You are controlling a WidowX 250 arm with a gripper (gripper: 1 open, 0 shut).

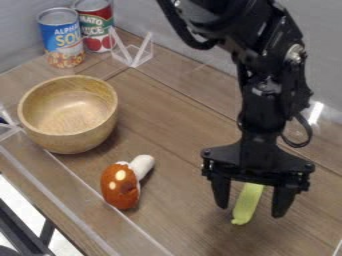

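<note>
The black gripper (251, 190) hangs low over the right part of the wooden table, its two fingers spread open on either side of a small pale green elongated object (246, 208). This object lies on the table, its far end partly hidden behind the gripper body. Whether the fingers touch it cannot be told.
A wooden bowl (70, 125) sits at left, with a mushroom toy (122, 186) in front of it. Cans (63, 40) stand at the back left near the wall. The middle of the table (174, 120) is clear. The table's edge runs along the lower left.
</note>
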